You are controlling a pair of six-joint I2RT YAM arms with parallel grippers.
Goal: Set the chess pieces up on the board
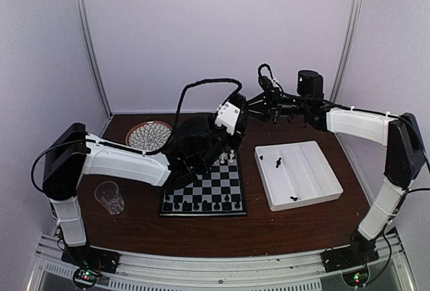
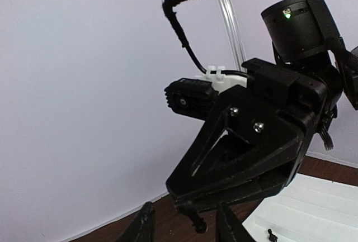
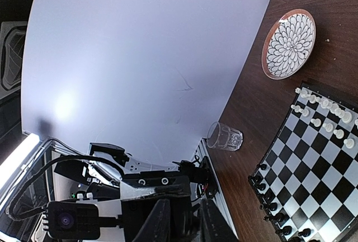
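Both grippers meet in mid-air above the back of the chessboard (image 3: 313, 175). A small black chess piece (image 2: 198, 222) sticks out from my right gripper's fingertips, between my left gripper's fingers, which are apart around it. My right gripper holds the same piece in its fingertips from the other side. White pieces (image 3: 329, 127) stand along the board's far side and black pieces (image 3: 268, 208) along its near side. A few black pieces (image 1: 278, 162) lie in the white tray (image 1: 306, 173).
A patterned plate (image 3: 288, 43) sits at the back left and a clear glass (image 1: 109, 198) at the front left, both beside the board. The tray occupies the right of the table; the front strip of table (image 1: 201, 237) is clear.
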